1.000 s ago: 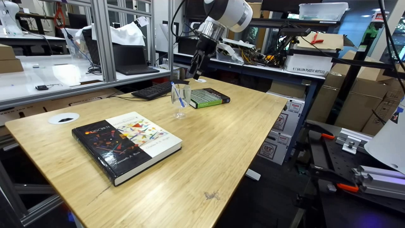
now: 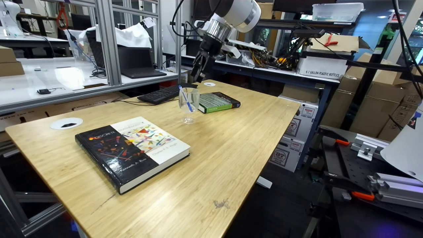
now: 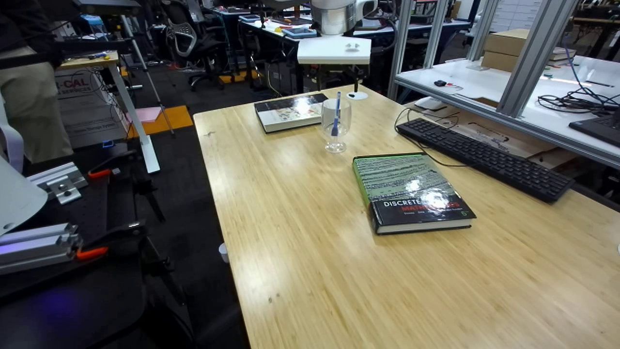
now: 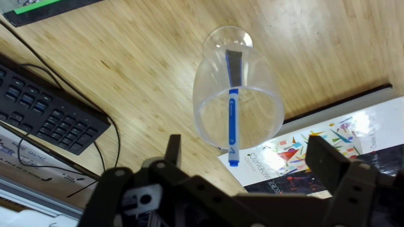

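Observation:
A clear stemmed glass (image 2: 189,102) stands upright on the wooden table, between two books. A blue and white marker (image 4: 232,126) leans inside it, its end poking past the rim. In the wrist view the glass (image 4: 204,83) lies beyond my fingertips, and the marker's end points toward the gap between them. My gripper is open, with its fingers (image 4: 173,148) wide apart and touching nothing. In exterior view 1 the gripper (image 2: 196,75) hangs tilted above the table's far part, higher than the glass. Exterior view 2 has the glass (image 3: 345,119) and also the fingers, below a white plate.
A black and white book (image 2: 134,150) lies at one end of the table. Close to the glass lies a green and black book (image 3: 413,192). A black keyboard (image 3: 488,157) with a loose cable runs along the frame side. Much of the table (image 3: 290,244) is bare.
The arm and gripper have shifted slightly to the left and a little upward in exterior view 1. Glass, marker and books have stayed where they were.

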